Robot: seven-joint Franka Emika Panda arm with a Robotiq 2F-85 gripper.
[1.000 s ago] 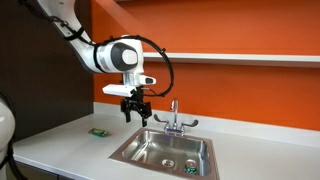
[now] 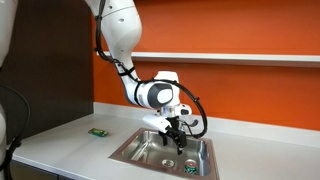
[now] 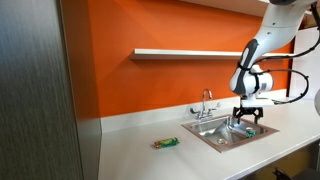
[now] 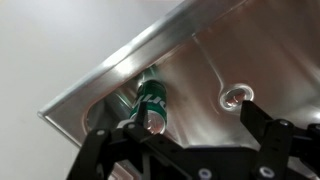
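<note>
A green cylindrical item with a pale end (image 4: pixel 151 98) lies in the metal sink (image 4: pixel 120 68), close to a corner in the wrist view. From exterior view 1 it is a small green patch (image 2: pixel 191 167) at the sink's right front. My gripper (image 2: pixel 175 142) points down above the sink, open, with nothing held. In the wrist view its dark fingers (image 4: pixel 97 150) stand wide apart along the lower edge, with the green item beyond and between them, nearer the left finger. Exterior view 2 has the gripper (image 3: pixel 249 116) over the sink's right end, above the green item (image 3: pixel 250 131).
A green package (image 2: pixel 98 132) lies on the white counter left of the sink. The faucet (image 3: pixel 206 97) rises at the sink's back edge. A round drain (image 4: pixel 235 97) shows in the basin. A white shelf (image 3: pixel 200 52) runs along the orange wall.
The arm has swung right and come down, from left of the faucet to over the sink. The green item and the package have not moved.
</note>
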